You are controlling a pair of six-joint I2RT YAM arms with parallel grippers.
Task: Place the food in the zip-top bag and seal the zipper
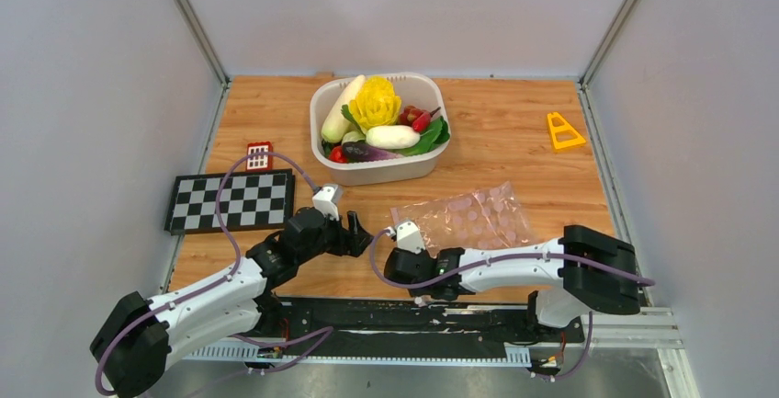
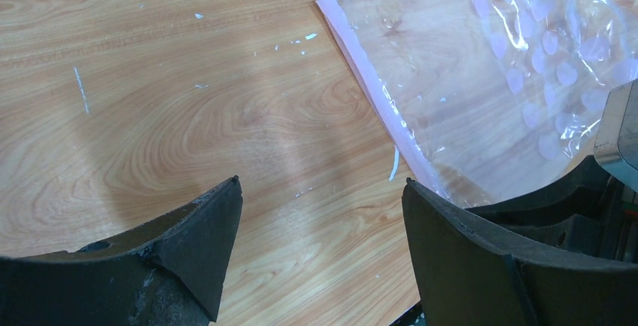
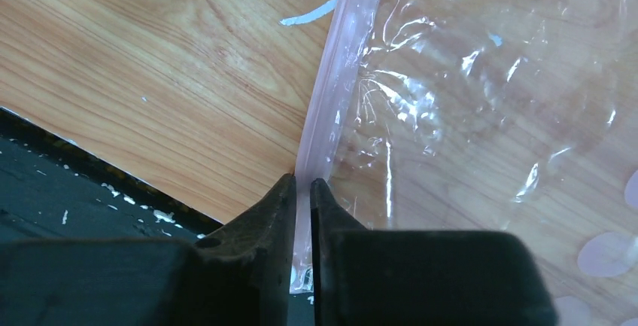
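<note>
The clear zip top bag (image 1: 487,214) lies flat on the wood table at the right front. My left gripper hangs open left of the bag, nothing between its fingers. My right gripper is down at the bag's pale zipper strip (image 3: 331,92), near its front end, fingertips close together around or over the strip; whether it grips is unclear. The white basket (image 1: 377,174) at the back centre holds vegetables, including a yellow leafy head (image 1: 375,99), an eggplant (image 1: 363,152), red peppers and pale long vegetables.
A checkerboard (image 1: 230,198) and a small red-framed item (image 1: 259,159) lie at left. A yellow triangular piece (image 1: 565,141) is at back right. Walls enclose the table; its dark front edge is just beside my right gripper. Bare table lies between basket and bag.
</note>
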